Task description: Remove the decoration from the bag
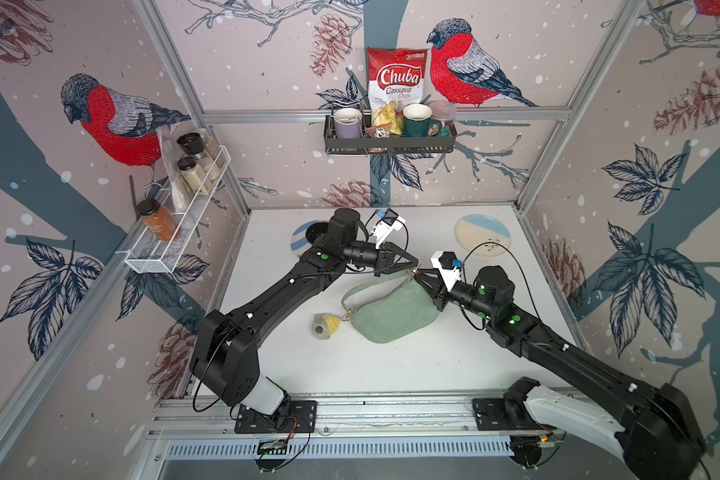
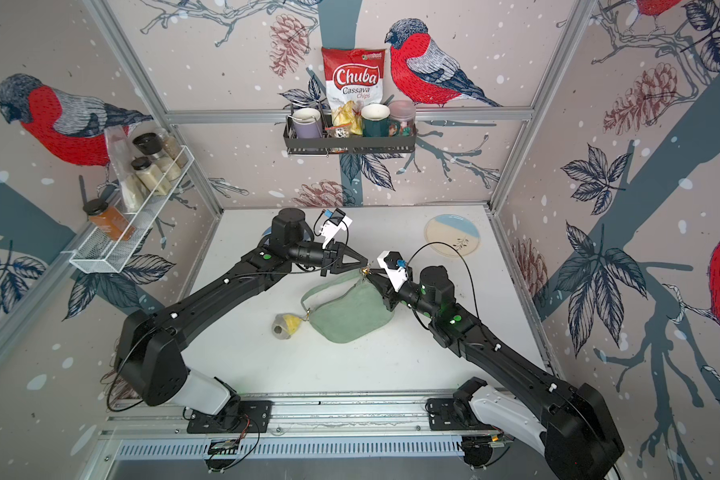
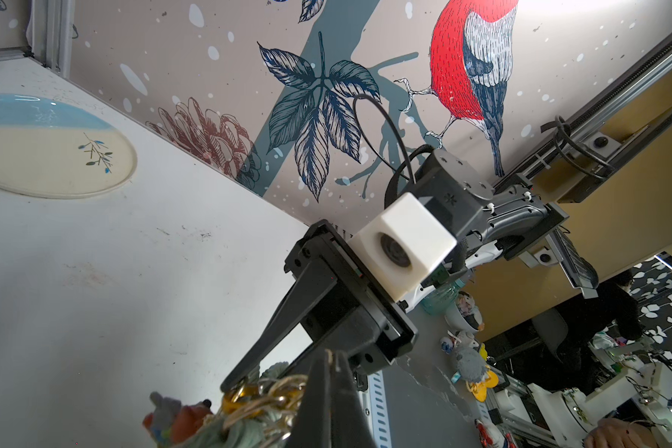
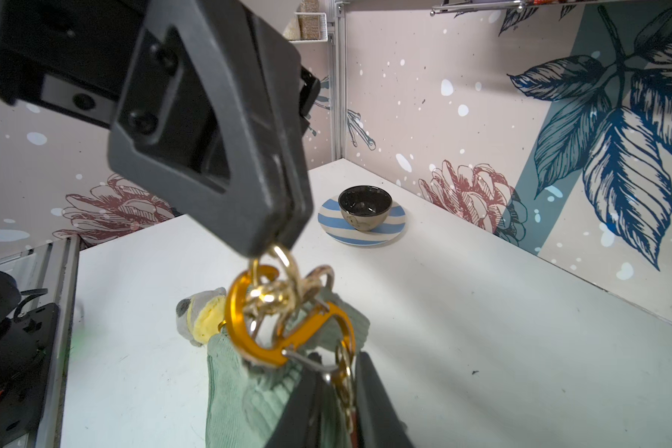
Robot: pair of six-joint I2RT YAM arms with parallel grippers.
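A green bag rests on the table with a grey-yellow plush at its left end. At its top right are metal rings and an orange carabiner, with small figures hanging there. My left gripper is shut above the bag, at the metal rings; its tip touches or pinches a ring, hard to tell which. My right gripper reaches in from the right at the carabiner, just below the left one; its fingertips are blurred and partly hidden by the hardware.
A beige-blue plate lies at back right, a bowl on a striped plate at back left. A wire shelf hangs on the left wall, a rack on the back wall. The front of the table is clear.
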